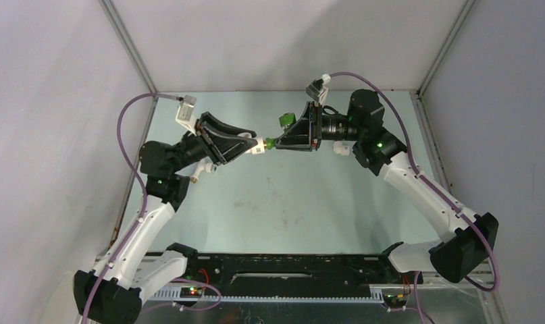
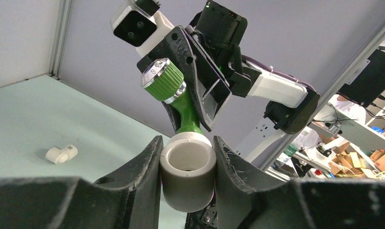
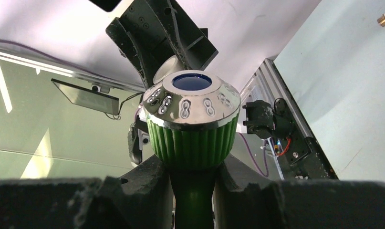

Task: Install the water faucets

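Note:
Above the table, my left gripper [image 1: 240, 146] is shut on a white pipe fitting [image 2: 188, 174], its round open end facing the left wrist camera. From the right, my right gripper [image 1: 281, 143] is shut on the body of a green faucet [image 2: 183, 102] with a ribbed green knob and chrome cap. In the right wrist view the knob [image 3: 191, 138] shows a dark blue disc on top. The faucet's green end meets the fitting's far end in line, between the two grippers. How deep the thread sits is hidden.
On the table [image 1: 276, 209] a white elbow with a brass end [image 1: 198, 170] lies beneath the left arm. Another white fitting [image 1: 342, 148] lies under the right arm. The table's middle and front are clear.

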